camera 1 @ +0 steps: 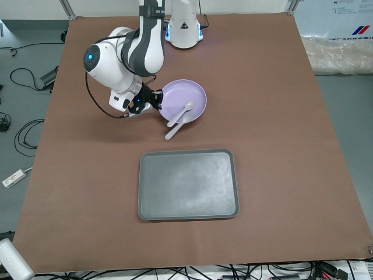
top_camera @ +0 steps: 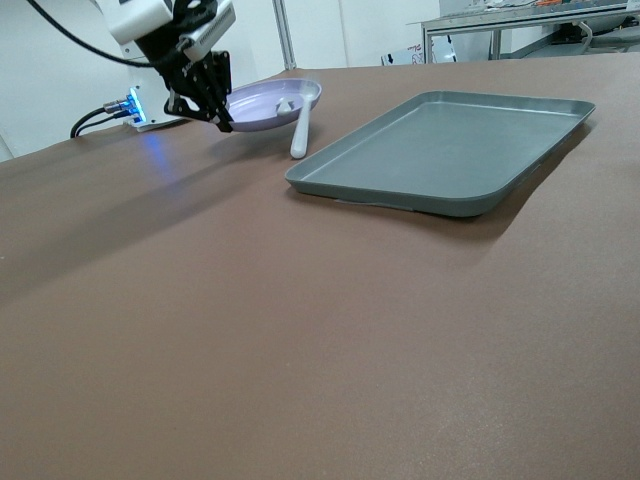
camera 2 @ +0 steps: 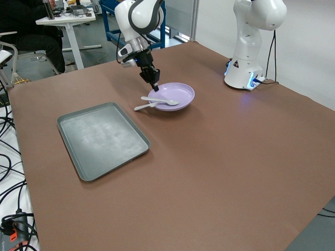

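My gripper (camera 1: pixel 156 100) (camera 2: pixel 155 86) is at the near-left rim of a purple plate (camera 1: pixel 185 93) (camera 2: pixel 180 91), its tips low at the edge; whether it is open or shut is unclear. A white spoon and a white fork (camera 1: pixel 175 116) (top_camera: pixel 300 135) (camera 2: pixel 146 106) lie on the plate with handles sticking out over its front edge toward the tray. A grey rectangular tray (camera 1: pixel 187 184) (top_camera: pixel 440 150) (camera 2: pixel 102 140) lies empty on the brown table, in front of the plate in the left view.
The brown table (camera 1: pixel 285 146) (camera 2: pixel 230 172) is bare elsewhere. The robot's base (camera 2: pixel 243 73) stands at the back edge behind the plate. Cables and a power strip (camera 1: pixel 16 178) lie off the table.
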